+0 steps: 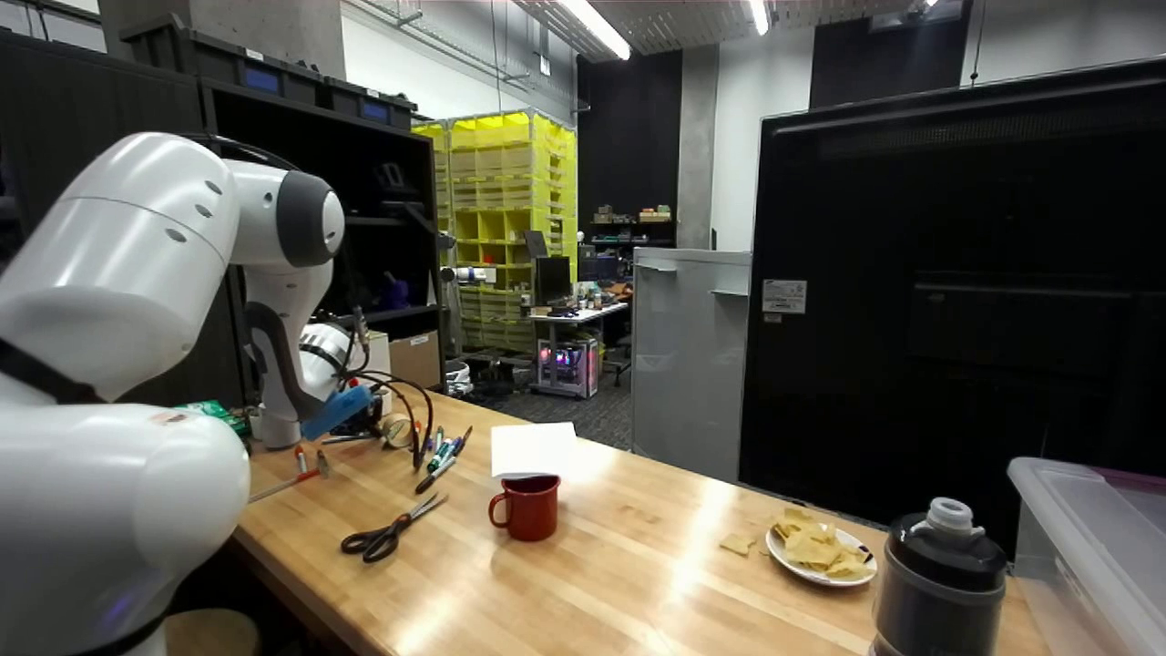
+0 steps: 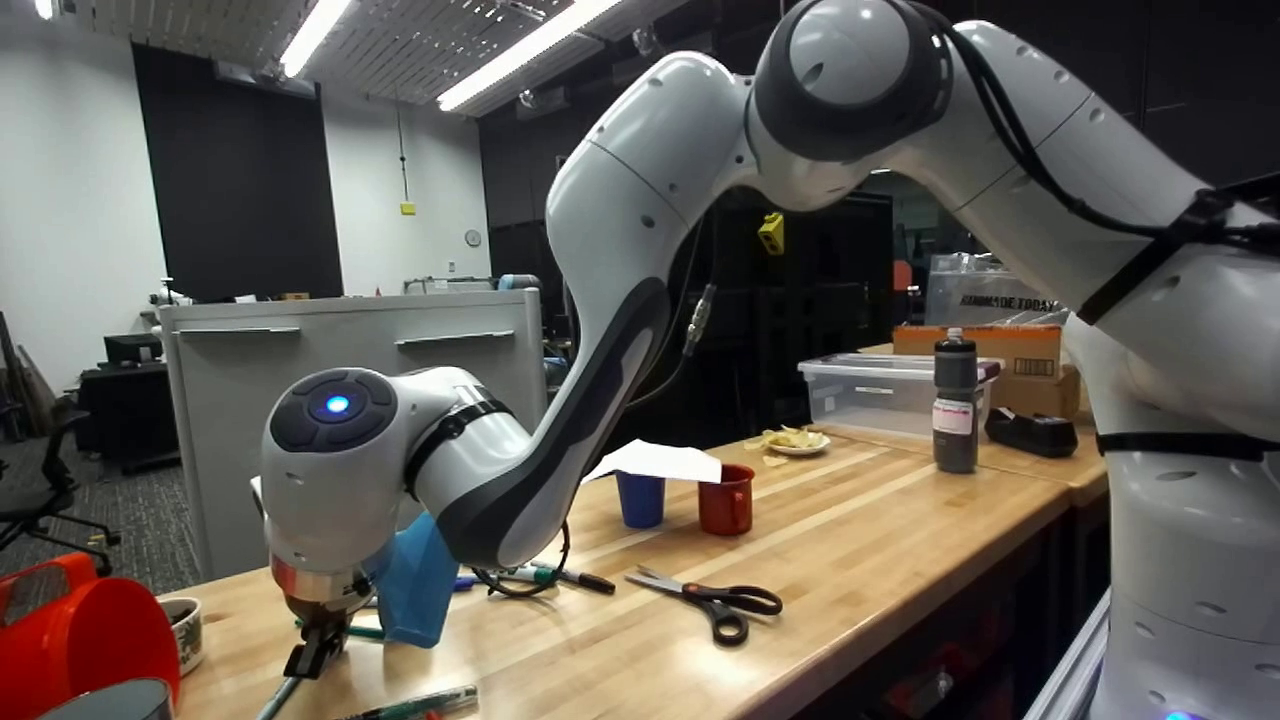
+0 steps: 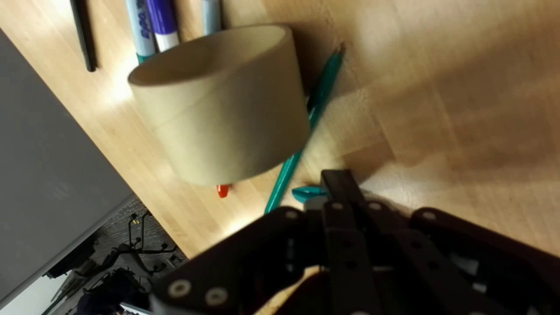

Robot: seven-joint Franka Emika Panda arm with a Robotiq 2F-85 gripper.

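In the wrist view my gripper is shut, low over the wooden table. A teal marker's capped end (image 3: 308, 193) shows right beside its fingertips, the rest hidden behind the gripper; nothing shows clearly between the fingers. A thin green pen (image 3: 326, 84) lies partly beneath or behind a cardboard tape roll (image 3: 236, 113), just ahead of the fingertips. A red tip (image 3: 223, 190) peeks out under the roll. Past it are a purple marker (image 3: 161, 18) and a whitish marker (image 3: 139, 26). Exterior view 2 shows the gripper (image 2: 314, 654) pointing down near the table's left end.
Black scissors (image 2: 720, 604), a red mug (image 2: 726, 502), a blue cup (image 2: 641, 499) and white paper (image 2: 657, 461) lie farther along the table. A chip plate (image 1: 825, 568) and bottle (image 1: 942, 579) stand at the far end. An orange pitcher (image 2: 90, 636) stands near the gripper.
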